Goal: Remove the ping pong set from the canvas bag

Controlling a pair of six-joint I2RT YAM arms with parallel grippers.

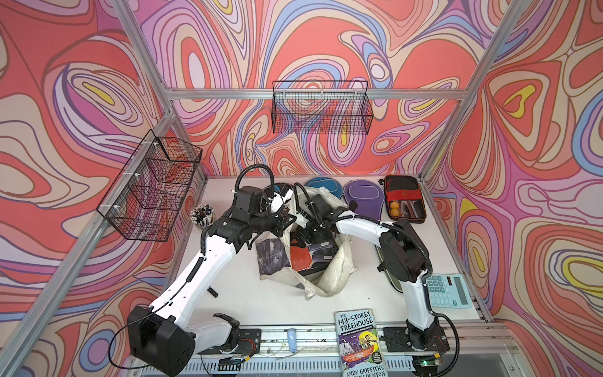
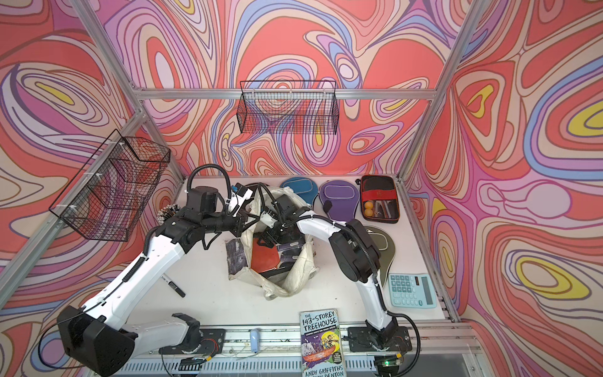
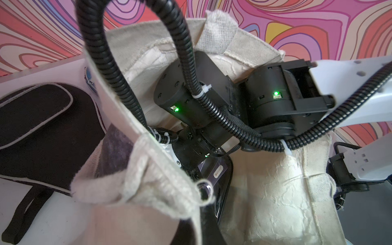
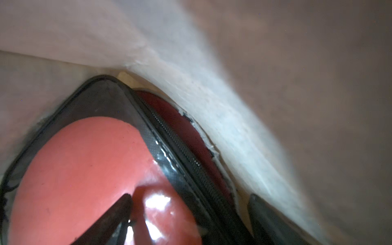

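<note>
The cream canvas bag (image 1: 336, 276) stands mid-table, holding a black zipped case with a red paddle (image 1: 300, 257) under its clear cover. My left gripper (image 1: 289, 220) is at the bag's left rim; in the left wrist view its fingers are mostly hidden behind cream fabric, shut by what little shows. My right gripper is deep inside the bag with its fingers apart, one over the red paddle case (image 4: 77, 175), the other beside the pale bag wall, straddling the case's zipped edge.
Blue (image 1: 323, 187) and purple pouches (image 1: 363, 201), an open orange-ball case (image 1: 405, 201) and a pen holder (image 1: 202, 216) surround the bag. A calculator (image 1: 449, 292) is at right, a book (image 1: 356, 342) at the front edge. A black marker lies on the table front left.
</note>
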